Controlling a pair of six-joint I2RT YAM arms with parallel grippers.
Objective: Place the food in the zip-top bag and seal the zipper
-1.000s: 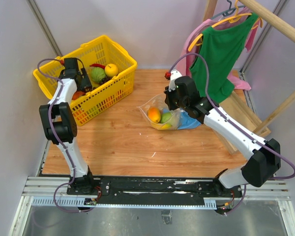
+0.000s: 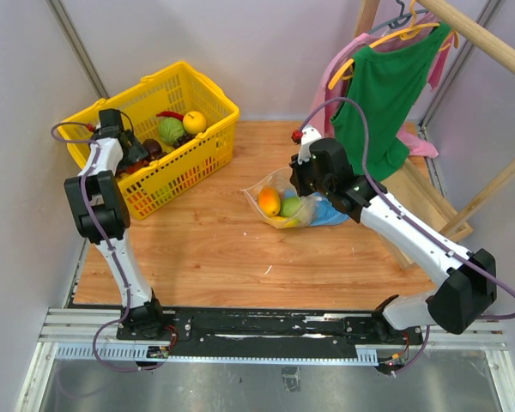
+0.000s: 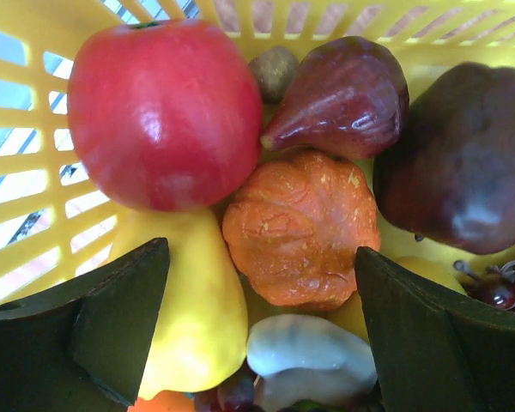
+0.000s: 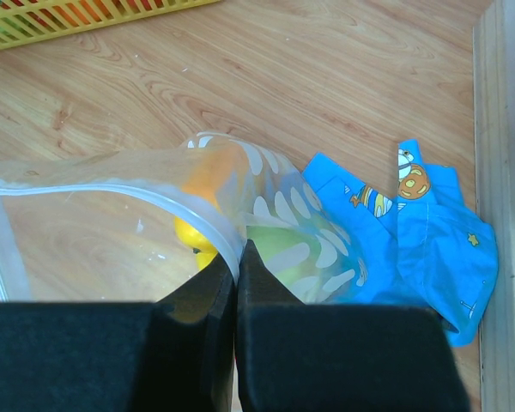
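Note:
My left gripper is open inside the yellow basket [image 2: 180, 184], above a red apple [image 3: 163, 116], a yellow fruit [image 3: 189, 309], an orange pumpkin [image 3: 300, 227], a fig [image 3: 343, 94], dark produce [image 3: 455, 154] and grey items [image 3: 309, 352]. The zip top bag [image 2: 249, 197] holds orange, green and yellow food on the table. My right gripper is shut at the bag's raised zipper edge, the plastic running down to its fingertips.
A blue cloth [image 4: 438, 266] lies beside the bag. A rack with hanging clothes [image 2: 378, 112] stands at the right. The front-middle table [image 2: 206, 266] is clear.
My left gripper has moved leftward within the basket. My right arm has shifted slightly.

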